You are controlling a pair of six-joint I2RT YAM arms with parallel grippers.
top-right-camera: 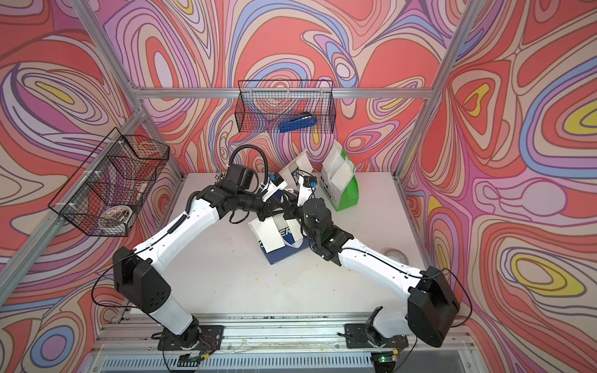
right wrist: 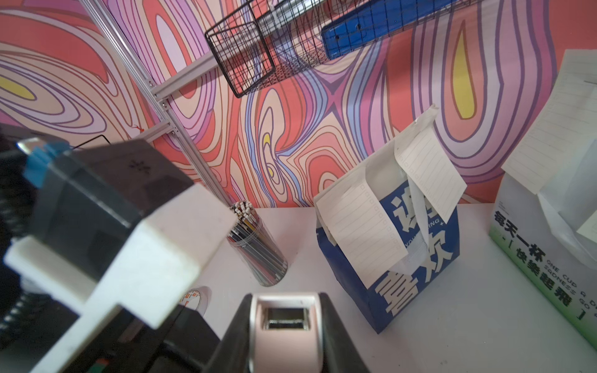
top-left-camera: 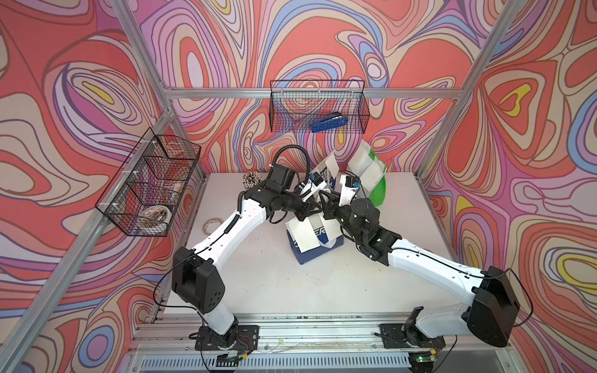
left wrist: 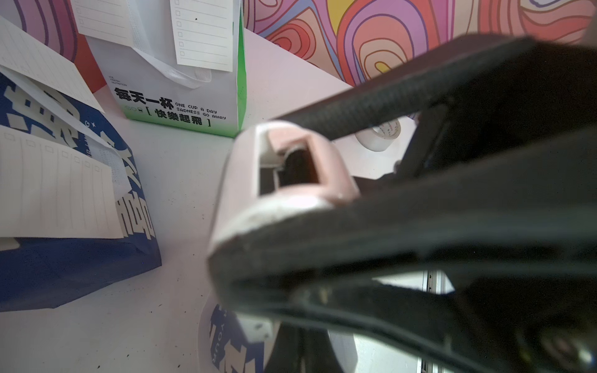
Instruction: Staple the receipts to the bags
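A blue-and-white paper bag [top-left-camera: 316, 251] stands at the table's middle, a lined receipt [top-left-camera: 303, 234] hanging over its front. Above this bag the two grippers meet. My right gripper is shut on a small pale-pink stapler [left wrist: 283, 161], which shows between its dark fingers. Close beside it, my left gripper is shut; whether paper lies between its tips is hidden. Farther back are another blue bag [right wrist: 404, 292] and a green-and-white bag [left wrist: 180, 102], both with lined receipts at their tops. The arms cover much of the front bag's upper edge.
A blue object [top-left-camera: 328, 122] lies in the wire basket [top-left-camera: 286, 112] on the back wall. A pencil cup [right wrist: 258, 255] stands at the back left. Tape rolls rest at the left [top-left-camera: 212, 225] and right [top-right-camera: 395, 256]. The table's front [top-left-camera: 248, 292] is clear.
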